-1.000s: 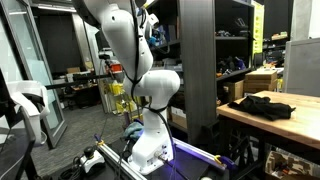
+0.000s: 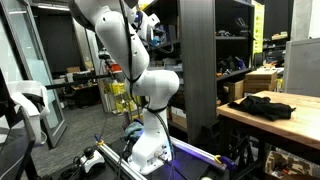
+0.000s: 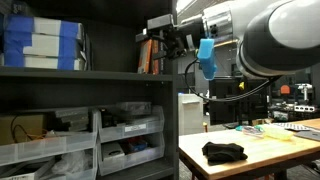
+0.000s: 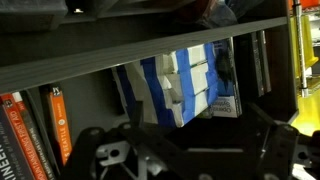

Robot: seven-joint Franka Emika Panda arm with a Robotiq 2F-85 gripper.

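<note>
My gripper (image 3: 160, 40) is high at the shelf unit's upper opening in exterior view 2, close to several upright books (image 3: 146, 52). In the wrist view the gripper is open, its dark fingers spread apart along the bottom, and no object shows gripped between them. Beyond them lie blue-and-white striped boxes (image 4: 175, 85) in the shelf. To the left stand books with orange and red spines (image 4: 59, 122). At the top edge of exterior view 1, the gripper (image 2: 146, 24) is small and hard to make out.
A shelf board (image 3: 75, 74) runs below the books. Clear bins (image 3: 130, 130) occupy the lower shelf. A black cloth (image 3: 223, 152) lies on the wooden table (image 3: 195, 150), and the shelf's side panel (image 3: 171, 110) stands between bins and table.
The upper arm and gripper have shifted slightly at the top of exterior view 1. The cloth, table and shelf look the same.
</note>
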